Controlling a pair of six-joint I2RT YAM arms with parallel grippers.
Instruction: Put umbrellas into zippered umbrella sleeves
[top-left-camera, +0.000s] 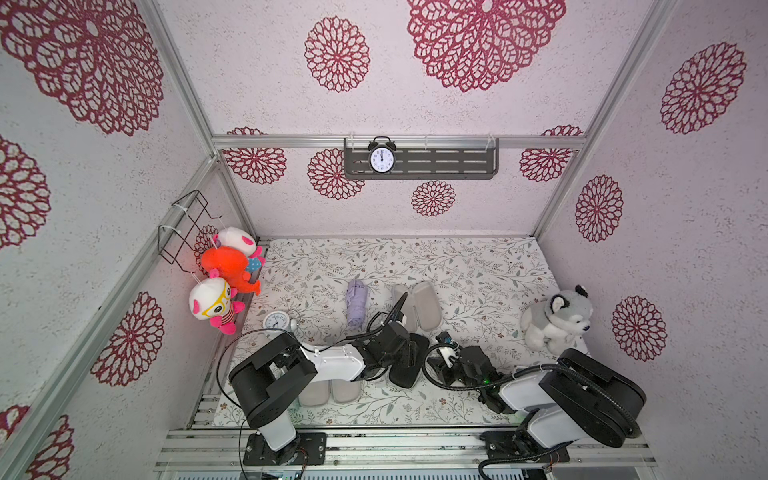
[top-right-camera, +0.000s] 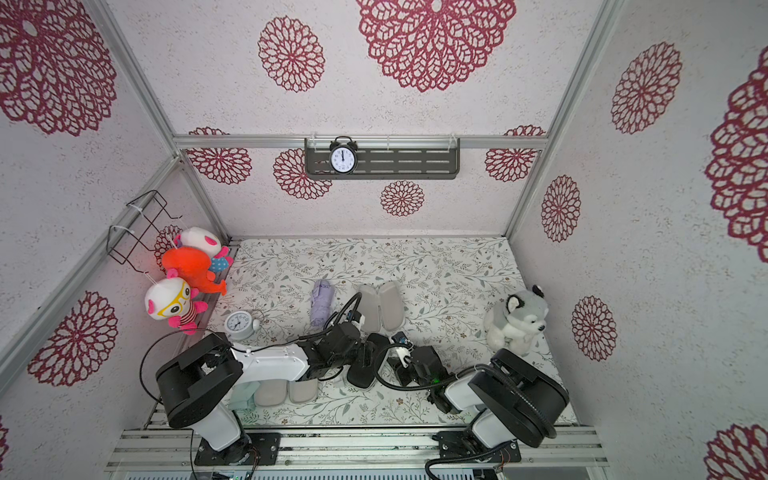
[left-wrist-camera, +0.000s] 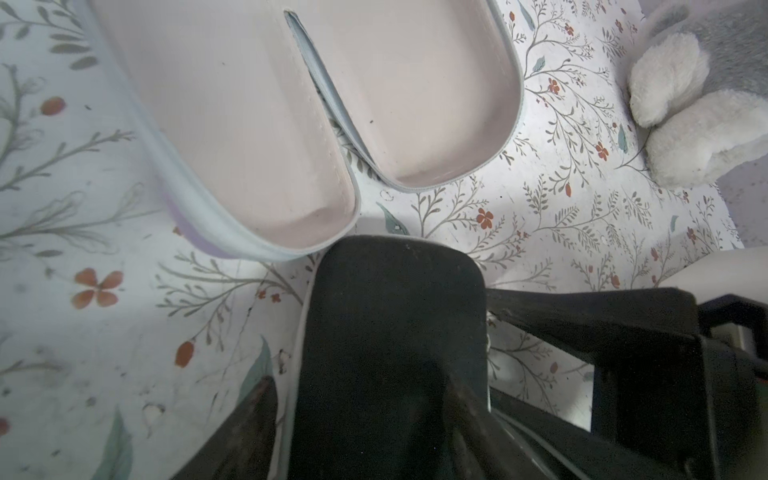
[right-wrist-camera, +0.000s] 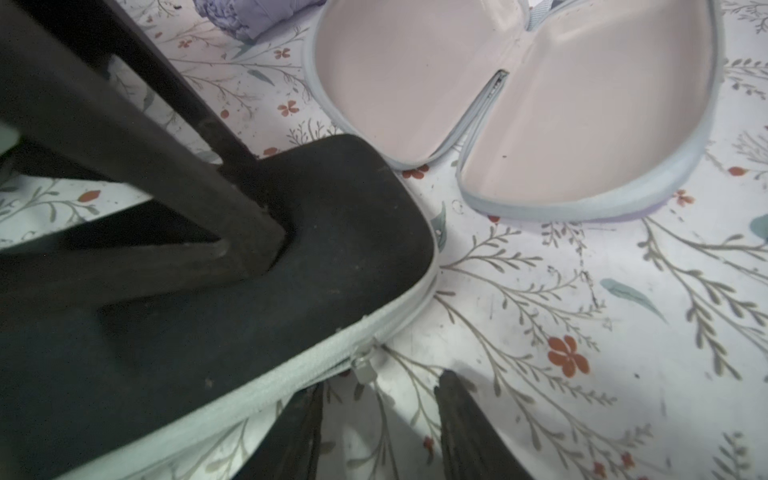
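Observation:
A dark sleeve (left-wrist-camera: 384, 320) with pale zipper edge and small puller (right-wrist-camera: 364, 364) lies between my grippers. My left gripper (top-left-camera: 404, 356) is over it, part open, its blurred fingers around the sleeve in the left wrist view. My right gripper is part open at the zipper puller on the sleeve's near side, nothing clearly between its fingers. An open pale sleeve (top-left-camera: 425, 308) lies behind, empty. A folded lavender umbrella (top-left-camera: 357, 302) lies left of that.
More pale open sleeves (top-left-camera: 346, 388) lie under the left arm. A husky plush (top-left-camera: 560, 320) sits at right, other plush toys (top-left-camera: 228, 268) at left, with a white clock (top-left-camera: 276, 320). The back of the table is clear.

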